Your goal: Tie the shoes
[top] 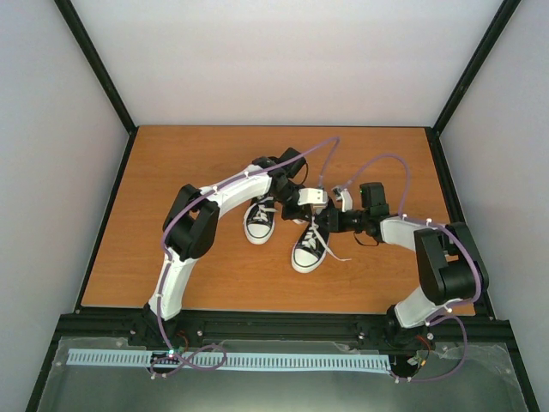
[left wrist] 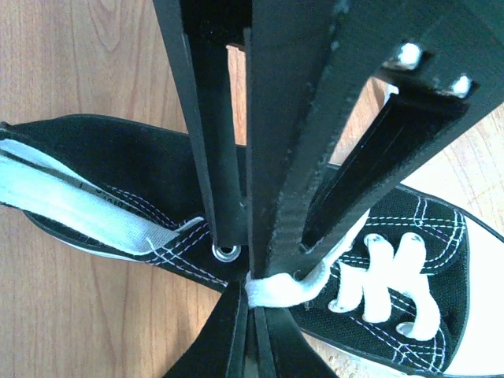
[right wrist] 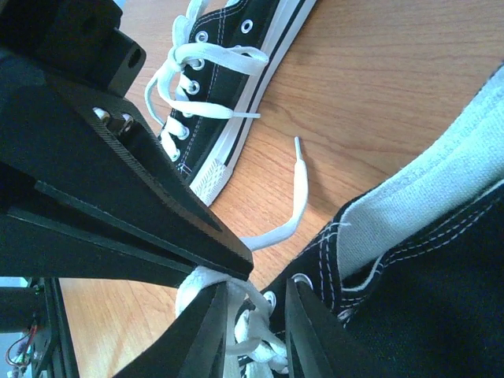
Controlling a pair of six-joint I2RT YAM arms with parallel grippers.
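Two black-and-white sneakers rest on the wooden table. Both grippers meet above the collar side of the right-hand shoe (top: 309,251). In the left wrist view my left gripper is shut on a white lace (left wrist: 287,290), which bends round its fingertips. My right gripper's dark fingers (left wrist: 276,157) reach in from above, close to that lace. In the right wrist view my right gripper stands part open over a lace knot (right wrist: 260,339) at the eyelets. A free lace end (right wrist: 298,193) lies beside the shoe. Exactly how the lace runs between the grippers is hidden.
The left-hand shoe (top: 259,221) stands close by, its white laces (right wrist: 205,59) looped across it. Both arms crowd the space over the shoes. Bare table (top: 214,275) lies in front and to the left.
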